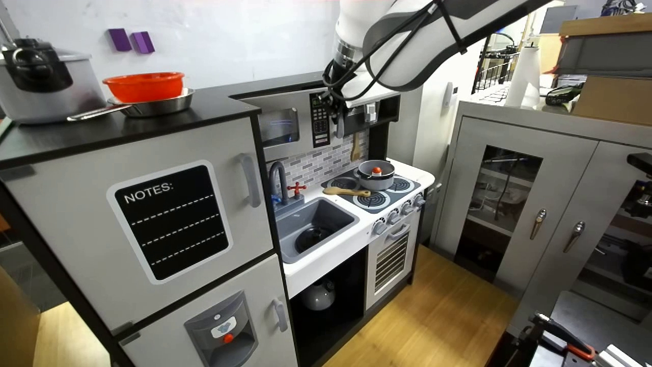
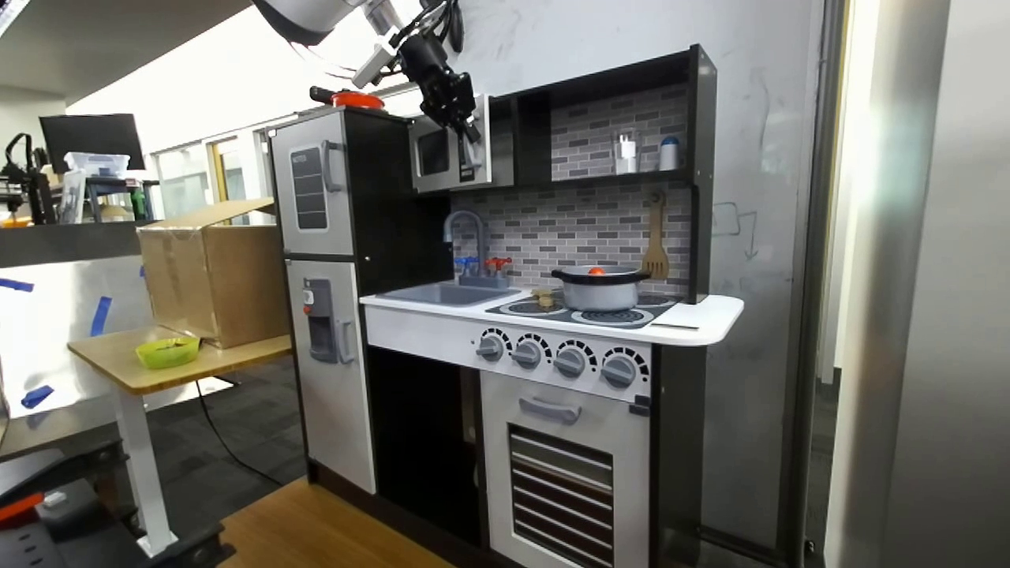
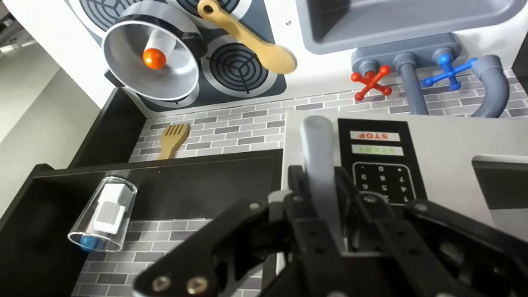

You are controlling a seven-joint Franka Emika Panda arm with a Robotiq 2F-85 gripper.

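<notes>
The toy microwave door [image 1: 278, 135] stands slightly swung out from its frame, with a dark keypad [image 3: 382, 161] beside its handle. In the wrist view, the grey upright handle [image 3: 317, 141] runs between the black fingers of my gripper, which is shut on it. The handle's upper part is hidden by the fingers. Seen from the second exterior view, my gripper [image 2: 470, 131] comes down from above onto the door's right edge. The inside of the microwave cannot be seen.
A dark open shelf beside the microwave holds a clear cup [image 3: 104, 213] with white pieces. Below, a grey pot [image 1: 375, 176] with an orange-tipped item stands on the stove near a wooden spoon [image 3: 247, 37]. The sink [image 1: 318, 223] has a dark item inside.
</notes>
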